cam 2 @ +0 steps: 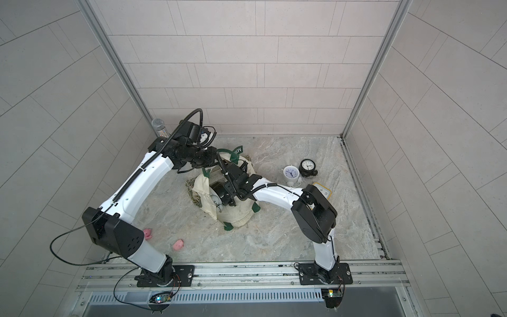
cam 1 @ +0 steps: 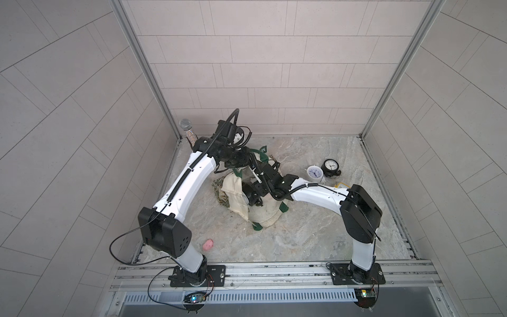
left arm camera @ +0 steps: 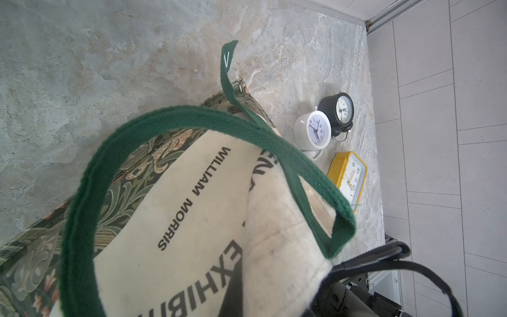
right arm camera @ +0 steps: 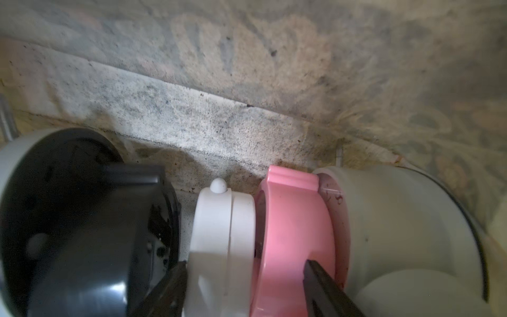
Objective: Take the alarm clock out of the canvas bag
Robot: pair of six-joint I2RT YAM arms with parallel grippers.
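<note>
The canvas bag, cream with green handles, lies mid-table with its mouth open. Inside it, in the right wrist view, stand a white clock, a pink alarm clock, a black clock and a pale round one. My right gripper is part open inside the bag, its fingertips on either side of the white and pink clocks; whether they touch is unclear. At the bag's back rim, my left gripper is shut on the canvas, with one dark finger showing.
On the table right of the bag stand a white clock, a black clock and a yellow clock. Pink lumps lie at front left, a clear jar at back left. The front right is free.
</note>
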